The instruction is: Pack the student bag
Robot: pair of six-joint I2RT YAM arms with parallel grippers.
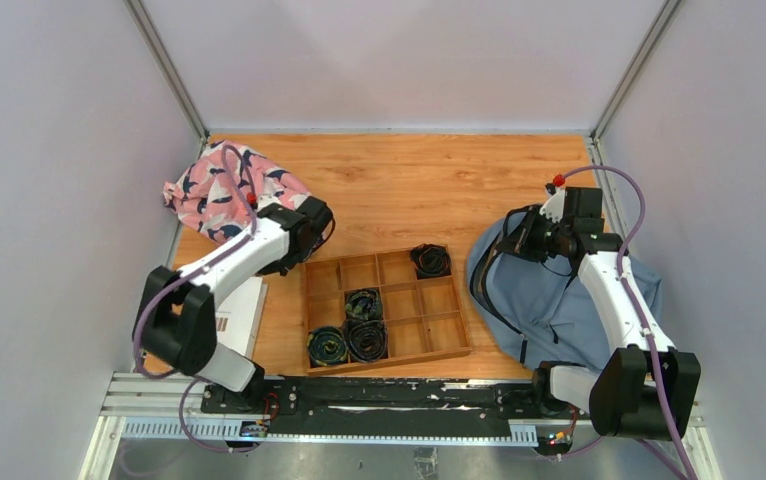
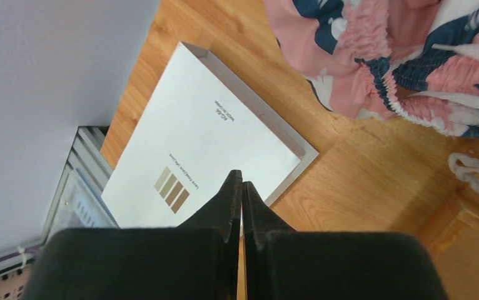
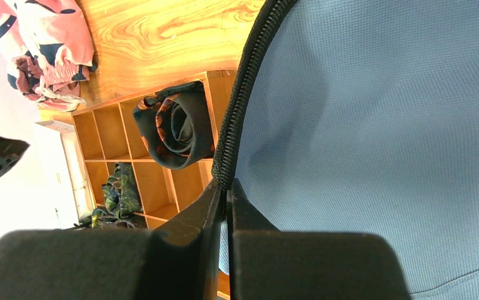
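A white box [image 2: 199, 144] with brown stripes lies at the left of the table, its lid closed. Above its near corner my left gripper is shut, its fingertips together and nothing between them. On the right rests the blue-grey bag [image 1: 549, 310], its black zipper [image 3: 249, 81] running along the opening. My right gripper is shut on that zippered edge. A pink, navy and white cloth bag [image 1: 229, 190] with a drawstring lies crumpled at the back left.
A wooden divided tray [image 1: 389, 310] stands in the middle. Several rolled dark ties or belts, including one roll [image 1: 430, 261] at its back right, sit in its compartments. The rear table surface [image 1: 409, 180] is otherwise clear.
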